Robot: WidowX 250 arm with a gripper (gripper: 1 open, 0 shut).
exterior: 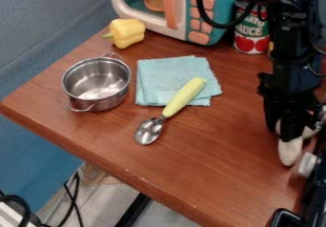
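My black arm comes down at the right edge of the camera view, with the gripper (292,140) low over the table, at white objects (289,151) partly hidden by it; whether its fingers are open or shut is unclear. A steel pot (97,83) sits at the left of the wooden table (178,183). A spoon with a pale yellow handle (185,96) lies diagonally, partly on a folded light blue cloth (160,77).
A toy microwave (163,7) stands at the back, with a yellow pepper (125,32) beside it and a red can (251,32) at the back right. The front middle of the table is clear.
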